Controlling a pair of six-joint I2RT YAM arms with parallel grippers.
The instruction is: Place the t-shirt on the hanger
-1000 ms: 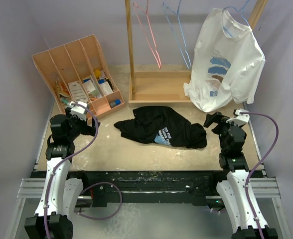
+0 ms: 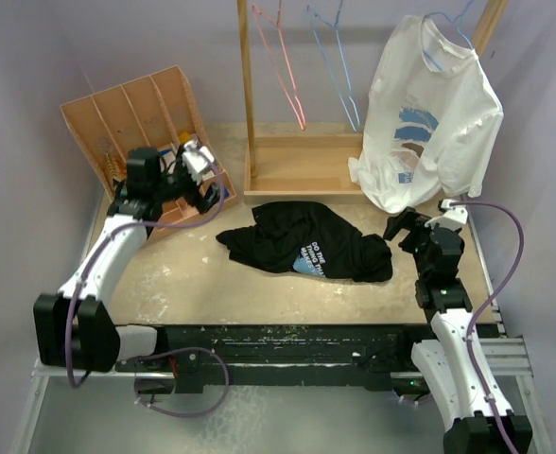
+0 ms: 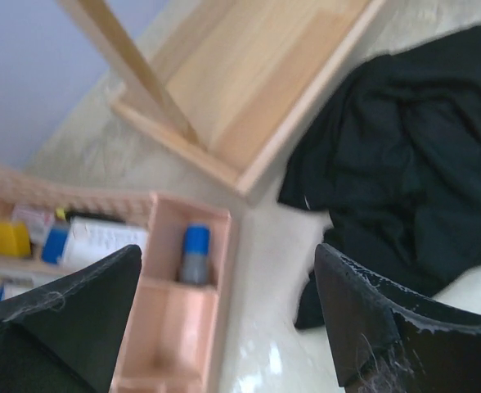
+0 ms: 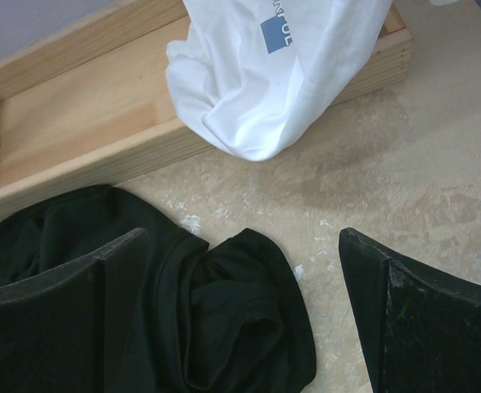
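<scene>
A black T-shirt (image 2: pixel 278 236) with white and blue print lies bunched on the table, also filling the right of the left wrist view (image 3: pixel 396 164) and the lower left of the right wrist view (image 4: pixel 232 319). My left gripper (image 2: pixel 202 189) is raised over the organiser, left of the shirt, open and blurred in motion. My right gripper (image 2: pixel 398 223) stands open just right of the shirt, nothing between its fingers. A pink hanger (image 2: pixel 294 95) and a blue hanger (image 2: pixel 344 85) hang empty from the rack; a white T-shirt (image 2: pixel 429 113) hangs on another hanger at right.
A wooden organiser (image 2: pixel 98 113) with small items stands at back left. The rack's wooden base (image 2: pixel 302 170) lies behind the black shirt, partly under the white one. Bare tabletop (image 2: pixel 174 284) shows at front left.
My left arm has risen and moved toward the back and right, over the organiser. My right gripper has shifted very slightly; the shirts are unchanged.
</scene>
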